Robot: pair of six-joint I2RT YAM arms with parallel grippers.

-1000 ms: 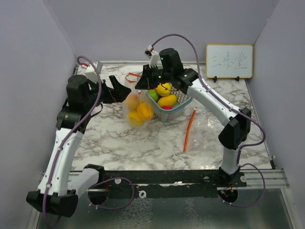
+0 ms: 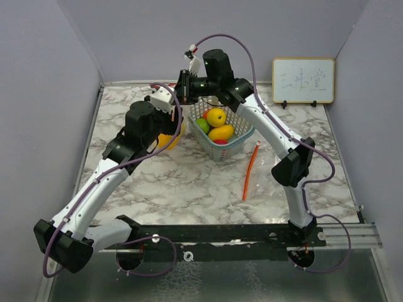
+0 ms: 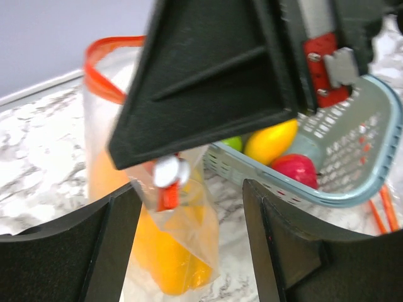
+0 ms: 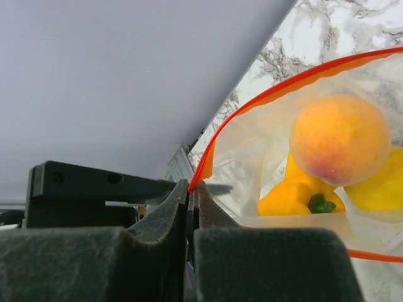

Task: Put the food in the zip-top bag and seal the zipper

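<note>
The clear bag (image 3: 104, 135) with its orange-red zip rim (image 4: 277, 88) holds a peach (image 4: 340, 139), a yellow pepper (image 4: 296, 196) and another yellow item (image 4: 381, 182). My right gripper is shut on a corner of that rim. In the left wrist view its dark fingers cross above my left gripper, whose fingers are parted. A small white piece (image 3: 169, 171) with orange ends sits on the film beneath the right fingertips, close to the left gripper's left finger. From the top view, the two grippers overlap and hide the bag's mouth.
A pale blue basket (image 2: 220, 151) with several fruits stands just right of the bag. Flat on the table lies another clear bag (image 2: 267, 182) with an orange strip (image 2: 250, 171). A whiteboard (image 2: 303, 80) stands at the back right. The front table is clear.
The left gripper has swung rightward and back to meet the right gripper. The right gripper and the bag's mouth have shifted left and back, and the filled bag has moved with them.
</note>
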